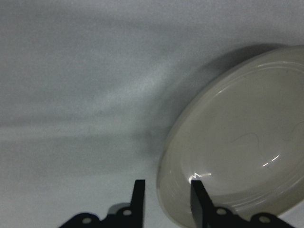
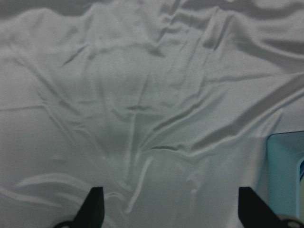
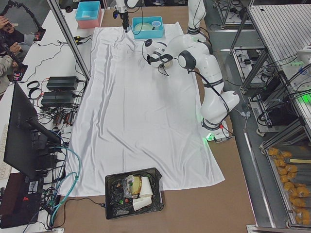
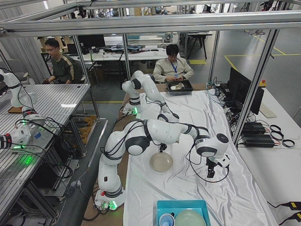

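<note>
A beige plate (image 4: 161,162) lies on the white cloth (image 4: 235,197); its rim fills the right of the left wrist view (image 1: 247,128). My left gripper (image 4: 162,149) is low at that rim, its fingers (image 1: 167,206) apart, one over the plate, one just outside, nothing visibly held. My right gripper (image 4: 211,172) stands open over bare cloth, with nothing between its fingers in the right wrist view.
A blue bin (image 4: 202,205) holding a green plate and a cup sits at the cloth's end, partly seen beside my right gripper. A black tray (image 3: 112,194) with items is at the opposite end. Mid-cloth is clear.
</note>
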